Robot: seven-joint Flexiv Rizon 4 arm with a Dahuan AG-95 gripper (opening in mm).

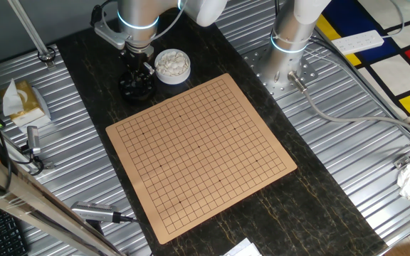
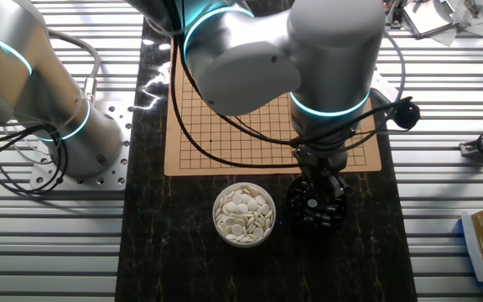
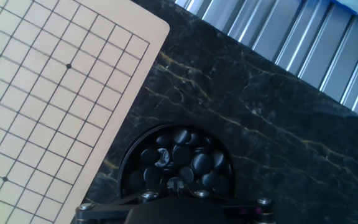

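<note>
My gripper is at the black bowl (image 3: pixel 125 163), its tips over the near part of the black stones (image 3: pixel 181 154). Dark, small tips against dark stones leave it unclear whether the fingers are apart or hold a stone. In exterior view 2 the gripper (image 2: pixel 329 179) reaches down at the bowl's edge nearest the board. Bare of stones where visible, the tan Go board (image 1: pixel 198 147) lies beside the bowl. A white bowl (image 1: pixel 172 80) full of white stones (image 2: pixel 244 213) stands alongside the black one.
The arm's base (image 1: pixel 285 64) stands at the table's side on slatted metal. A tissue box (image 1: pixel 27 105) sits off the opposite edge. White paper (image 1: pixel 242 248) lies beyond the board. Dark tabletop around the bowls is clear.
</note>
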